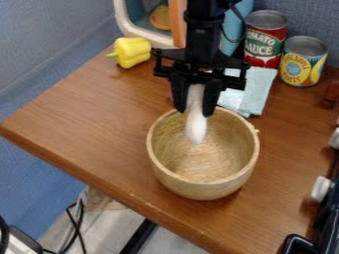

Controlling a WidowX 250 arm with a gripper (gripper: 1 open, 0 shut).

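My black gripper (pixel 195 98) is above a light wooden bowl (pixel 212 174), shut on a white elongated object (pixel 196 124), which hangs upright with its lower end over the inside of the bowl. Whether that lower end touches the bowl cannot be told.
A yellow object (pixel 131 53) sits at the back left beside an open toy appliance (pixel 137 18). A tomato sauce can (pixel 265 45), a second can (pixel 302 66) and a light cloth (pixel 249 99) are at the back right. Black equipment (pixel 323 218) lines the right edge. The table's left part is otherwise clear.
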